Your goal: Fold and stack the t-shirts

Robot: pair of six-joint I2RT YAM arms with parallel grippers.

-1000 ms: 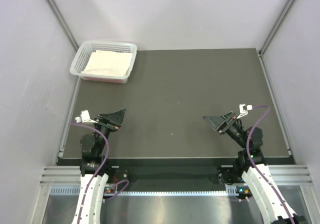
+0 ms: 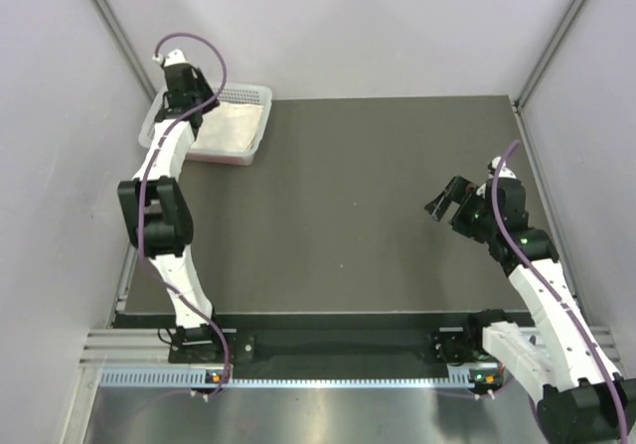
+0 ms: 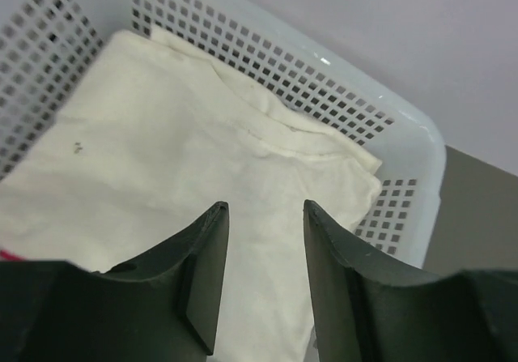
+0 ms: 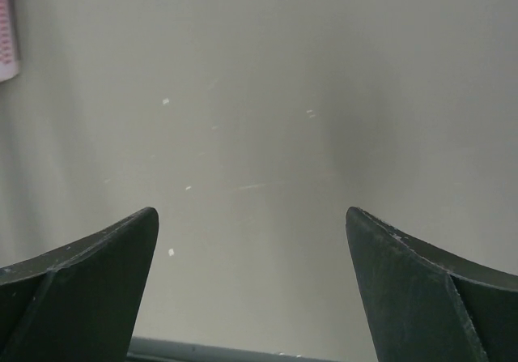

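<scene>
A white plastic basket (image 2: 256, 99) at the back left holds pale cream shirts (image 2: 227, 126); in the left wrist view the cloth (image 3: 162, 135) lies flat inside, layered, with a little red at its left edge. My left gripper (image 2: 199, 101) is over the basket's left part, fingers part open above the cloth, nothing seen between them. My right gripper (image 2: 447, 194) hangs over the right of the table, open and empty; its fingertips (image 4: 142, 224) show against bare surface in the right wrist view.
The dark grey table (image 2: 338, 216) is bare across its middle and right. Pale walls enclose it at the back and both sides, with metal rails along the edges.
My left arm has reached forward from the front left to over the basket. My right gripper has moved slightly toward the back and to the right.
</scene>
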